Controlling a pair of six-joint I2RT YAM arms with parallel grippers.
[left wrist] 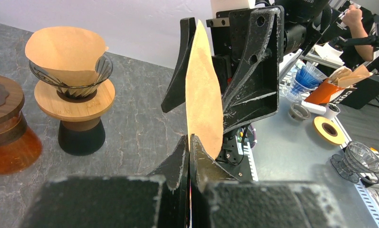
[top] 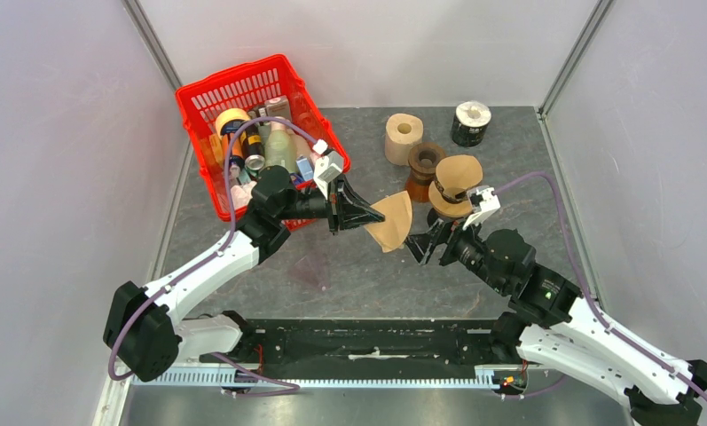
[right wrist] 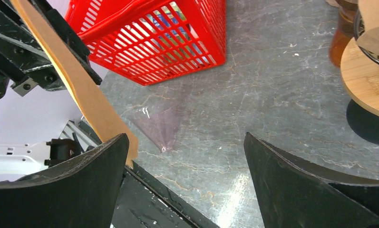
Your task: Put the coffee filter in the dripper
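My left gripper (top: 381, 216) is shut on a tan paper coffee filter (top: 392, 222), which stands nearly edge-on beyond its tips in the left wrist view. Close by on the right, my right gripper (top: 417, 248) is open. In the right wrist view, the filter's lower end shows just past the tip of the left finger (right wrist: 102, 164), and the gap shows the table with a clear plastic piece on it. A glass dripper (left wrist: 104, 69) on a wooden collar and dark base stands behind the right gripper. Another tan paper (left wrist: 66, 50) sits in it, flaring above the rim.
A red basket (top: 209, 182) full of goods stands at the back left. Beside the dripper are a wood-topped amber jar (top: 423, 160), a paper roll (top: 404, 135) and a black-and-white can (top: 470, 123). A clear plastic piece (right wrist: 161, 124) lies on the table; the front middle is otherwise free.
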